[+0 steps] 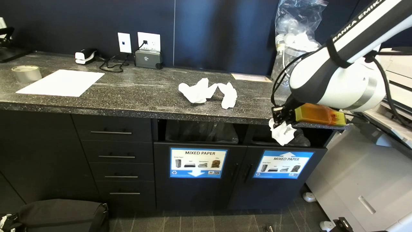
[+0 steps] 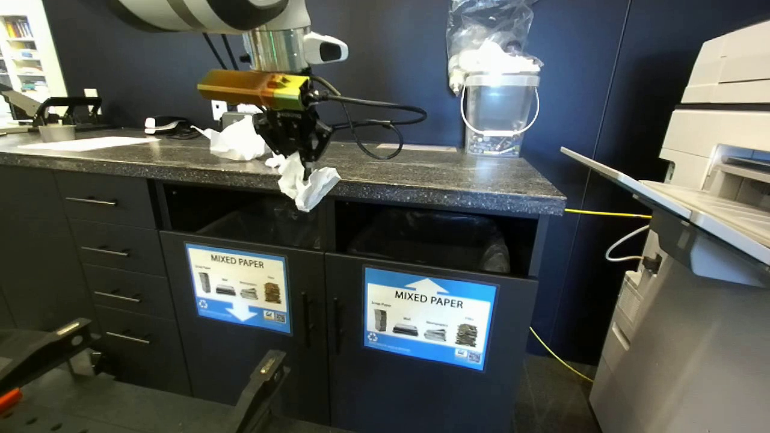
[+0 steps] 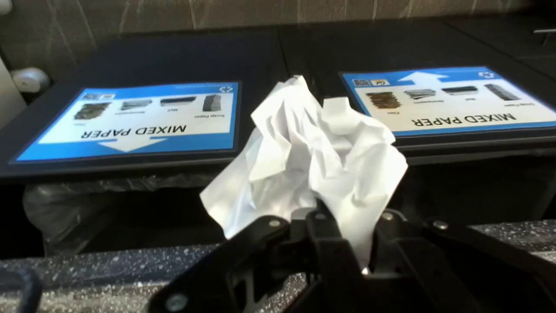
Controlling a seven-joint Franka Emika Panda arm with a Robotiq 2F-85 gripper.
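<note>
A crumpled white paper is pinched in my gripper, whose fingers are shut on it. In exterior view 1 this paper hangs just below the counter edge, in front of the right bin opening. From exterior view 2 it appears near the divider between the two openings. Two more crumpled papers, a larger one and a narrower one, lie close together on the counter. Beneath the counter are the left bin opening and the right bin opening, both with dark liners.
A flat white sheet and a tape roll rest at the counter's left. A clear bucket stands at the back right, and a printer fills the right side. Mid-counter is where the two crumpled papers lie.
</note>
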